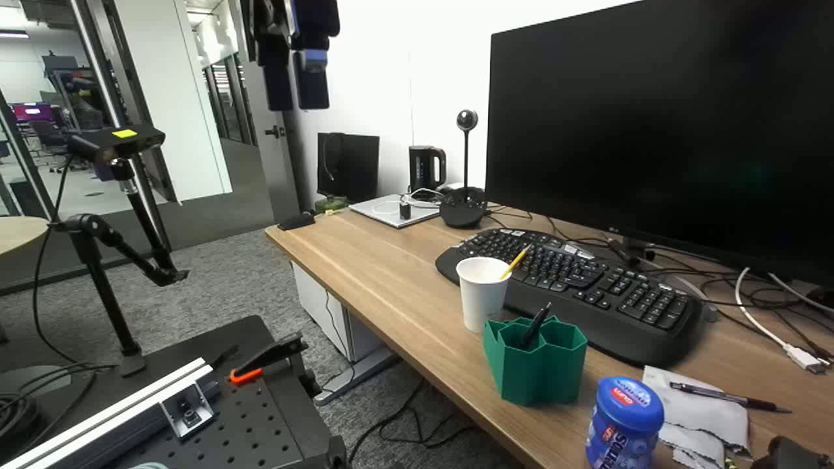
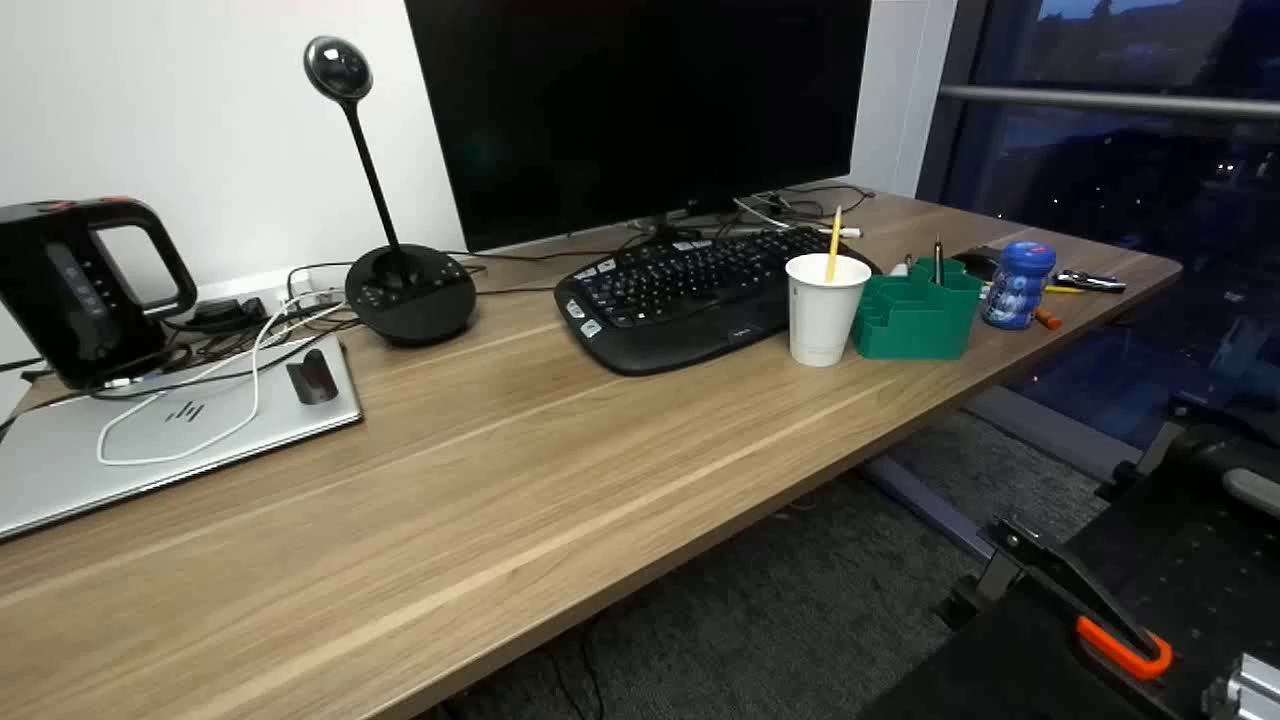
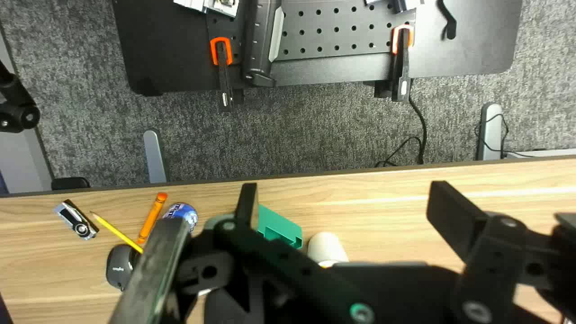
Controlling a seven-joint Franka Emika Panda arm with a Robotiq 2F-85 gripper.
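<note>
My gripper is open in the wrist view, its two dark fingers wide apart and nothing held between them. In exterior view 1 the gripper (image 1: 297, 105) hangs at the top of the picture, left of the large monitor. A white paper cup (image 1: 482, 297) stands upright on the desk with a yellow pencil (image 1: 517, 262) leaning out of it. Beside the cup sits a green pen holder (image 2: 919, 318) with a black pen (image 1: 536, 324) in one compartment. A blue gum tub (image 2: 1020, 286) is close by. Another pen (image 1: 731, 397) lies on a crumpled white paper (image 1: 696, 422).
Behind the cup lie a black keyboard (image 2: 702, 300) and a large monitor (image 1: 657, 141). A webcam on a stand (image 2: 408, 294), a laptop (image 2: 180, 420) and a kettle (image 2: 90, 288) occupy the far end. Bare desk (image 2: 504, 480) stretches between laptop and cup.
</note>
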